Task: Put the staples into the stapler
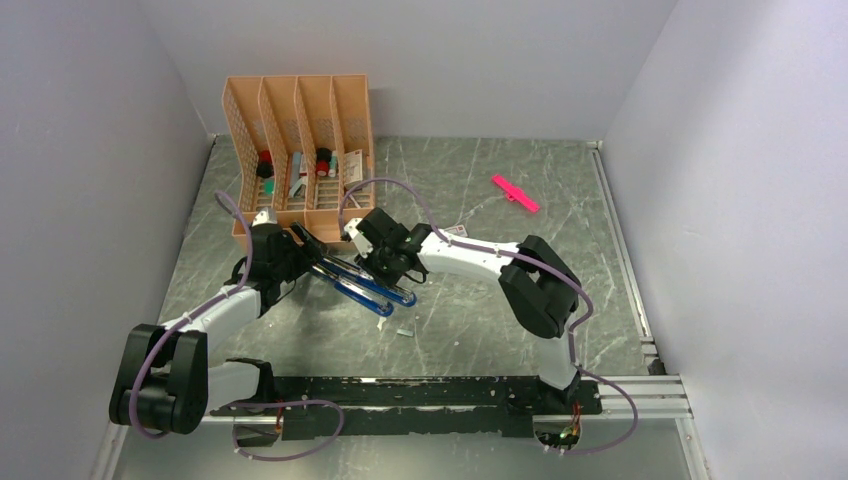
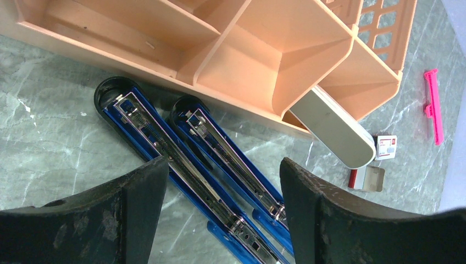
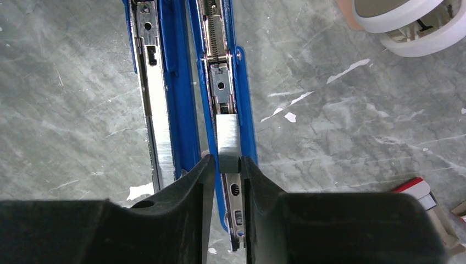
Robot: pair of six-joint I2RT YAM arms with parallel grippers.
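Note:
Two opened blue staplers lie side by side before the organizer, the near one (image 1: 350, 289) and the far one (image 1: 400, 295). In the right wrist view, a silver staple strip (image 3: 227, 132) rests in the channel of the right-hand stapler (image 3: 248, 121). The tips of my right gripper flank this strip's lower end, close to both its sides; whether they press on it is unclear. Another ridged silver strip (image 3: 165, 154) shows in the left-hand stapler. My left gripper is open above the staplers' hinge ends, holding nothing.
A peach organizer (image 1: 300, 222) with sorted items stands close behind the staplers. Beyond lie a pink tool (image 1: 515, 193) and a small box (image 1: 456, 231). One small grey piece (image 1: 405, 333) lies in front of the staplers. The table's right side is clear except for the pink tool.

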